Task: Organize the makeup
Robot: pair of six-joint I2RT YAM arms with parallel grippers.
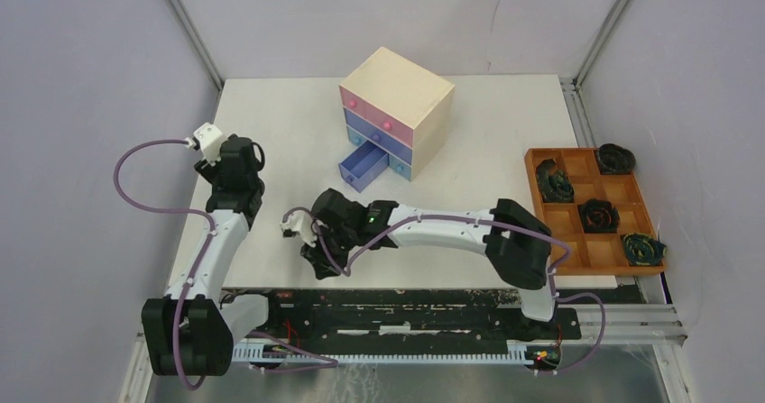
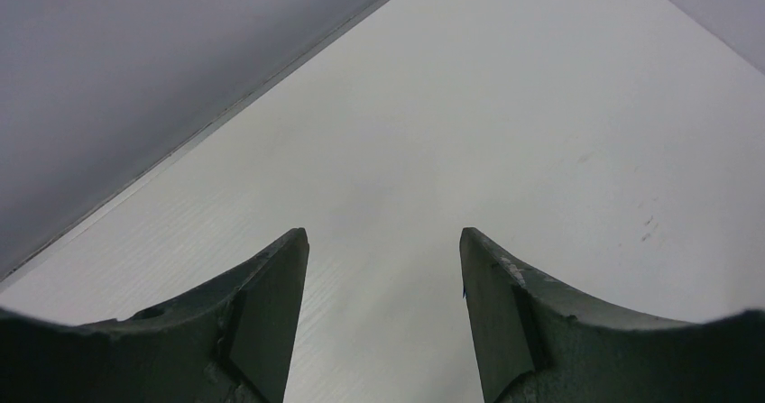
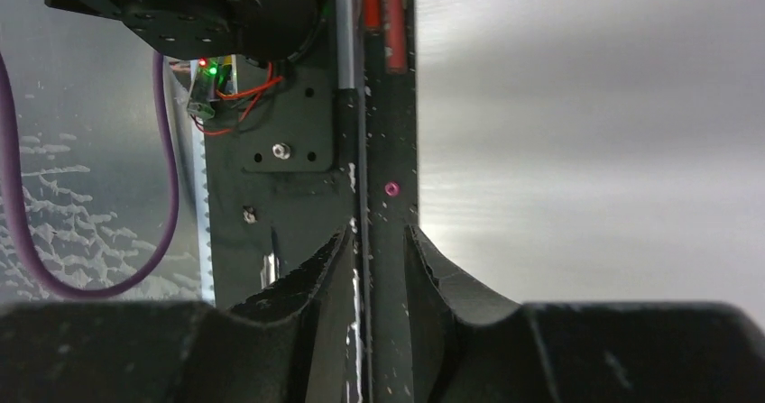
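Observation:
A small cabinet (image 1: 397,87) with pink, blue and light-blue drawer rows stands at the back middle of the table. One blue drawer (image 1: 364,166) at its lower front is pulled out and looks empty from above. No makeup item can be made out on the table. Over the table's left side, my left gripper is open above bare surface, its fingers wide apart. My right gripper is open with nothing between its fingers, low at the front middle, in front of the drawer. It faces the table's front edge and the arm mounts.
A wooden tray (image 1: 566,212) with several compartments lies at the right, holding dark coiled items such as a coil (image 1: 615,159). Walls enclose the sides and back. Bare table lies right of the cabinet and between the arms.

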